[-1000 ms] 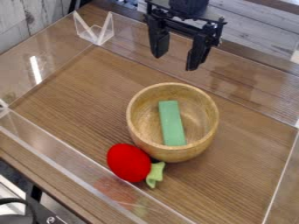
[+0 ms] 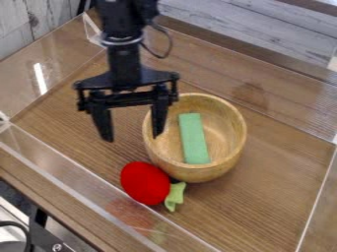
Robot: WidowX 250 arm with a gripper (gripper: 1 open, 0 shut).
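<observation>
My black gripper (image 2: 124, 110) is open, pointing down over the wooden table just left of a wooden bowl (image 2: 227, 157). A green block (image 2: 194, 138) lies inside the bowl. A red object with a light green part (image 2: 145, 183) lies below the gripper, in front of the bowl at its lower left.
Bare wooden table (image 2: 270, 59) surrounds the bowl, with free room to the right and at the back. A pale edge runs along the upper left, and a black cable shows at the bottom left corner.
My gripper has come down and toward the viewer from the back of the table, moving left to beside the bowl. The bowl, green block and red object have not visibly moved.
</observation>
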